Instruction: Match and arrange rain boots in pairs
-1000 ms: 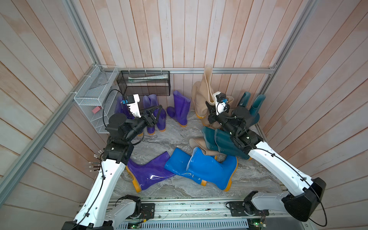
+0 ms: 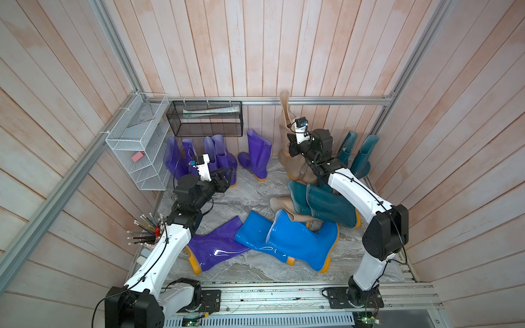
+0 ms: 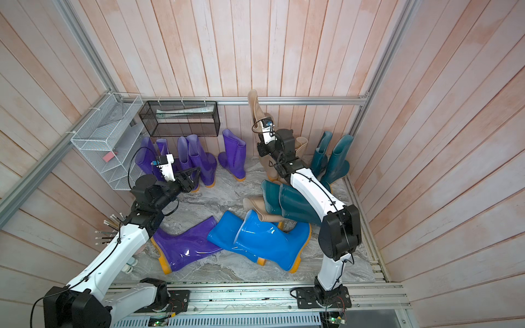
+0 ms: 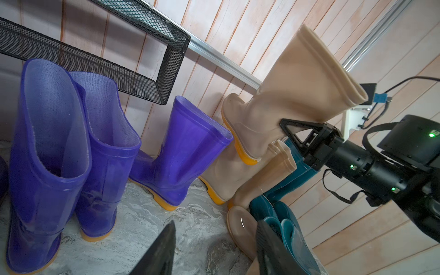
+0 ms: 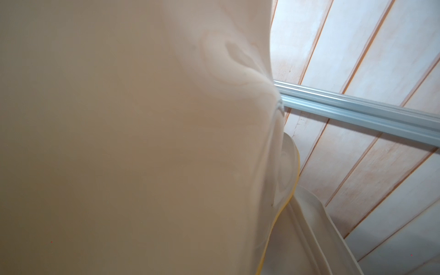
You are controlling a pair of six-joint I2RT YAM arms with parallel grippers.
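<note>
A beige boot (image 4: 298, 78) with an orange sole hangs tilted near the back wall, its toe pointing left. My right gripper is shut on its shaft; the pinched wall fills much of the right wrist view as a beige surface (image 5: 137, 137). Two more beige boots (image 4: 268, 176) stand behind and below it. Over the floor in front of the purple boots, my left gripper (image 2: 227, 177) is open, nothing between its fingers. One purple boot (image 2: 258, 154) stands apart by the wall, right of a purple pair (image 4: 68, 151).
Lying in front are a purple boot (image 2: 218, 245), blue boots (image 2: 303, 240), dark teal boots (image 2: 330, 205) and a beige boot (image 2: 287, 207). Teal boots (image 2: 363, 154) stand at the back right. A black mesh basket (image 2: 205, 128) hangs above the purple boots.
My right arm has carried the beige boot left and toward the back wall, turning it. The left gripper has come lower and slightly forward, away from the wall. The lying boots have stayed put.
</note>
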